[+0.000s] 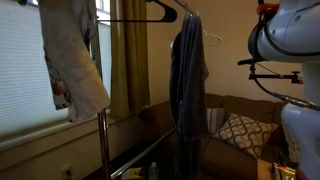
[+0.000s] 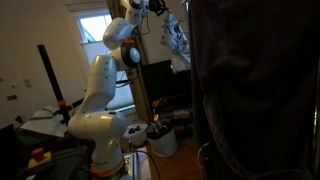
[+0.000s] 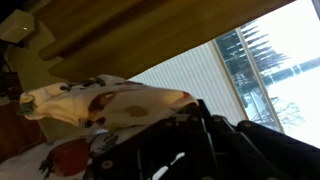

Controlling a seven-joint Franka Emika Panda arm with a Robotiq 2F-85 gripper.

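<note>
A white cloth garment with a red floral print point(image 3: 130, 105) stretches from the left to my gripper in the wrist view. The dark fingers are together, and the garment's narrow end runs to their tips. Exterior view 1 has the garment point(image 1: 75, 60) hanging at upper left in front of the metal rack pole point(image 1: 103, 125), mostly showing a pale side. My gripper is outside that view. In exterior view 2 the garment point(image 2: 176, 42) dangles beneath the raised arm at the top.
Dark clothing point(image 1: 188, 90) hangs from the rack. A black hanger point(image 1: 160, 14) and a white hanger point(image 1: 212, 40) are up there too. Behind them stand a sofa point(image 1: 235, 155) with a patterned pillow point(image 1: 245, 133), a curtain point(image 1: 130, 60) and a window blind point(image 1: 25, 75).
</note>
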